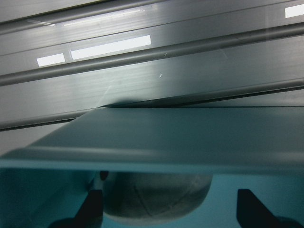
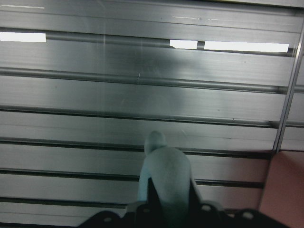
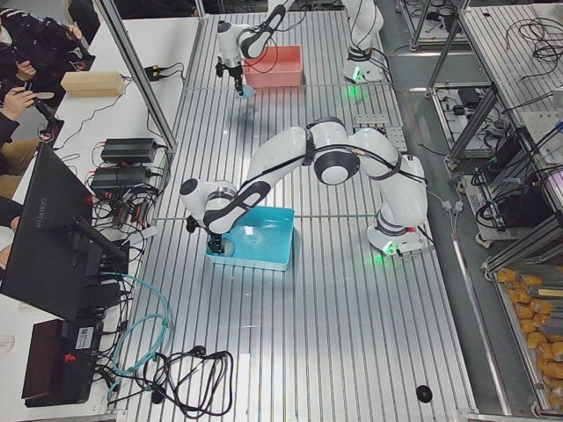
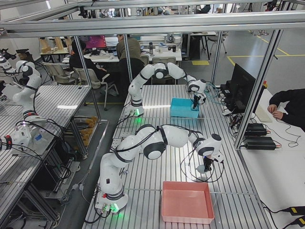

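Observation:
My left gripper (image 3: 216,245) is down inside the blue bin (image 3: 264,233) at its left end, at a pale grey rounded object (image 1: 152,199). In the left wrist view its fingers stand open either side of that object, below the bin's rim. My right gripper (image 4: 207,168) is low over the metal table, shut on a pale bluish-grey soft-looking object (image 2: 167,180), beside and beyond the pink bin (image 4: 187,202). That object's lower part is hidden by the fingers in the right wrist view.
Black cables and a teal hose (image 3: 141,356) lie at the table's near left. A monitor (image 3: 48,233) and black boxes stand on the side desk. The middle and near right of the slatted table (image 3: 343,316) are mostly clear.

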